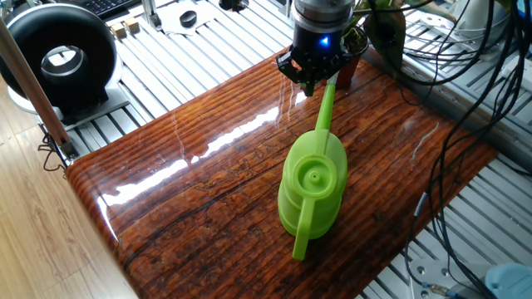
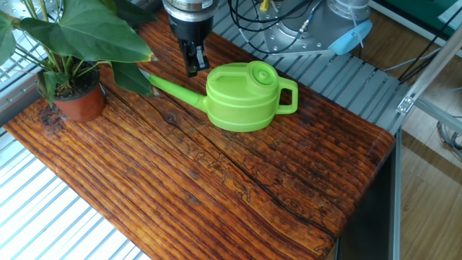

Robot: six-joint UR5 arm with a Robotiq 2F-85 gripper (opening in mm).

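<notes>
A light green watering can (image 1: 312,187) stands upright on the brown wooden board (image 1: 199,208), its spout pointing toward a potted plant (image 2: 79,94). In the second exterior view the can (image 2: 242,101) shows its spout to the left and its handle to the right. My black gripper (image 1: 308,88) hangs above the board near the spout, pointing down. Its fingertips look drawn together, with nothing visible between them. From the other side, the gripper (image 2: 196,71) appears behind the can's spout and body, apparently not holding it.
Leaves of the plant (image 2: 94,36) reach over the spout's tip. Loose black cables (image 1: 453,124) hang along the board's right side. A black ring-shaped object (image 1: 62,62) stands off the board at the left. The board's left half is clear in the first exterior view.
</notes>
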